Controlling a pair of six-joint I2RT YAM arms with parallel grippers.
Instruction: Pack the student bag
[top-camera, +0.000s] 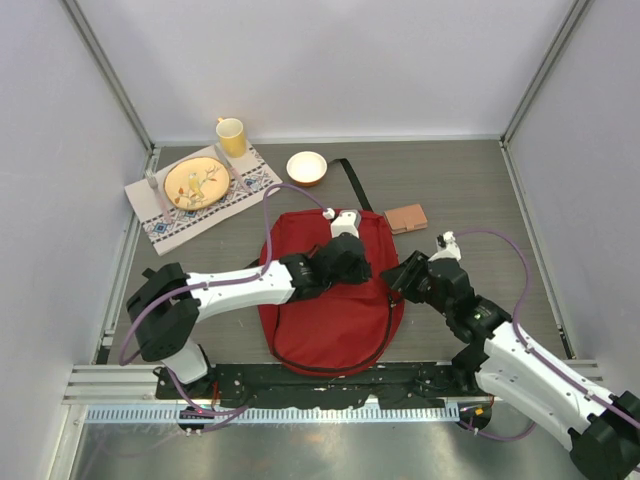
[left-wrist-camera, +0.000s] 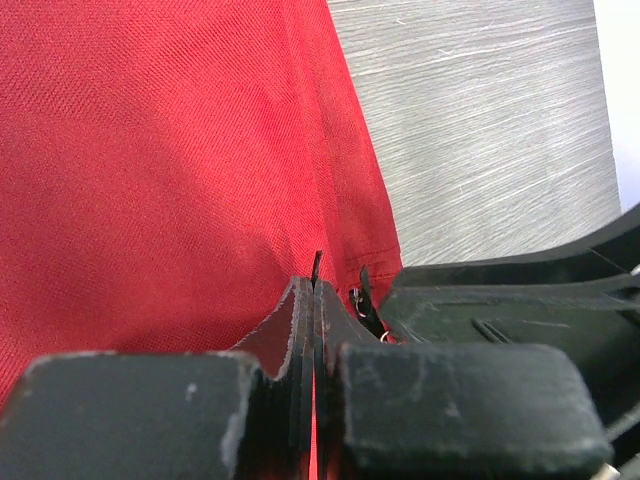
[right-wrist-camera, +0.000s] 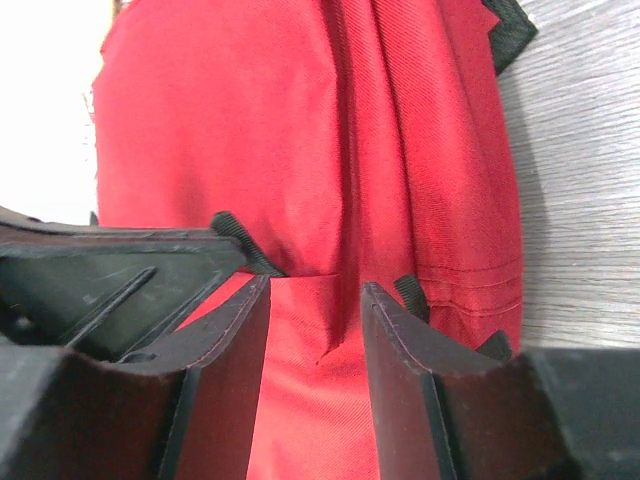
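Note:
The red bag (top-camera: 335, 335) lies flat in the middle of the table, a dark zipper line curving across its lower part. Over its right side is my left gripper, its fingers pressed together. A thin dark sliver shows at their tips; whether it is pinched cannot be told. Beside them a black zipper pull (left-wrist-camera: 365, 300) is in view. At the bag's right edge my right gripper stands part open, with folds of red cloth below and between its fingers. A black cord tab (right-wrist-camera: 243, 240) shows by the left gripper's dark finger.
A brown wallet-like item (top-camera: 406, 219) lies right of the bag's top, and a black strap (top-camera: 353, 185) runs up from it. Further back are a white bowl (top-camera: 307, 167), a yellow mug (top-camera: 231, 136) and a plate (top-camera: 196, 183) on a patterned mat (top-camera: 165, 236). The two grippers are close together.

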